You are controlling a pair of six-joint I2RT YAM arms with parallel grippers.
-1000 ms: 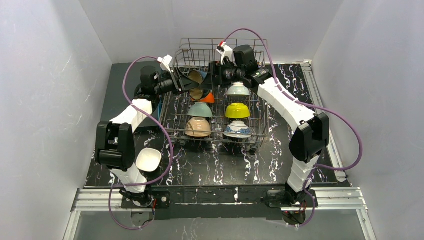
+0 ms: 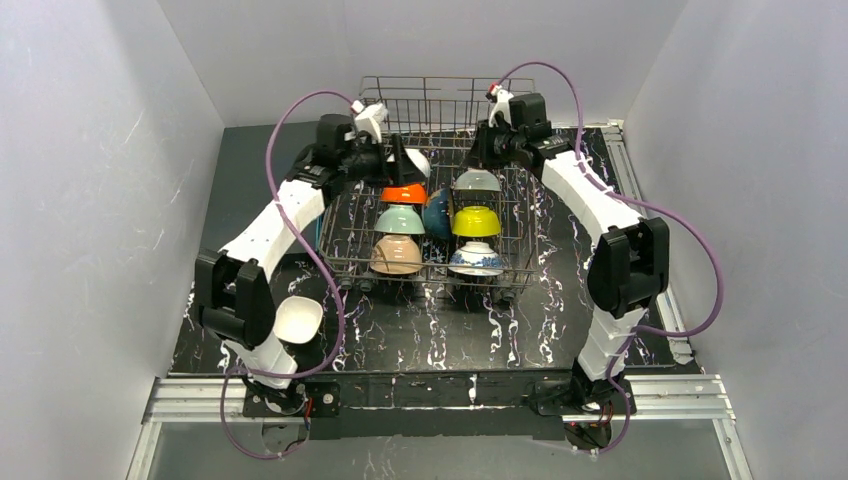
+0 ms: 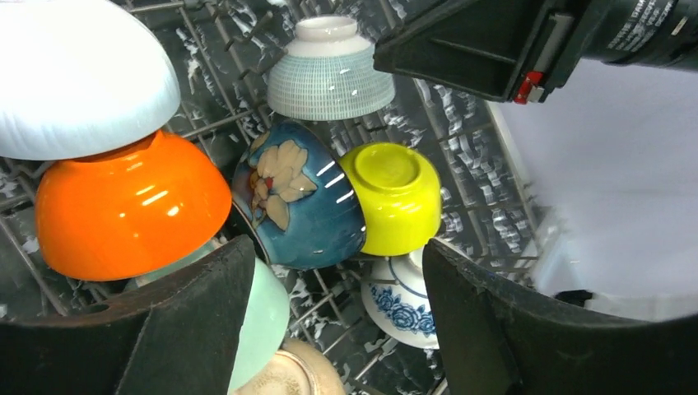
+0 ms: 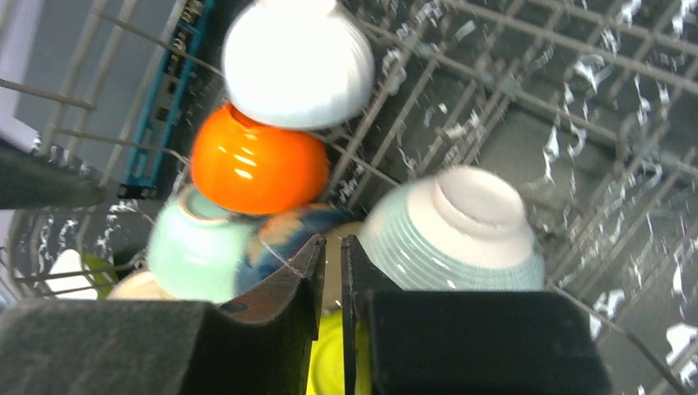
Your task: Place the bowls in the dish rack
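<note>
The wire rack (image 2: 524, 250) holds several upturned bowls: white (image 3: 82, 78), orange (image 3: 132, 210), mint (image 2: 400, 219), peach (image 2: 396, 256), pale grey-green (image 3: 331, 78), yellow (image 3: 391, 197) and blue-and-white (image 2: 475, 258). A dark blue flowered bowl (image 3: 298, 206) lies tilted in the middle between the two rows. My left gripper (image 2: 385, 165) hangs over the white and orange bowls, fingers apart with nothing between them. My right gripper (image 2: 482, 155) is above the pale grey-green bowl; its fingertips are close together in the right wrist view, with only a narrow gap and no bowl between.
A small white dish (image 2: 297, 320) lies on the dark counter at the front left, outside the rack. The rack's back part is mostly empty. Grey walls bound both sides.
The dark blue bowl, earlier held up between both grippers, now lies in the rack's middle. My left gripper has moved rightward; my right has moved right.
</note>
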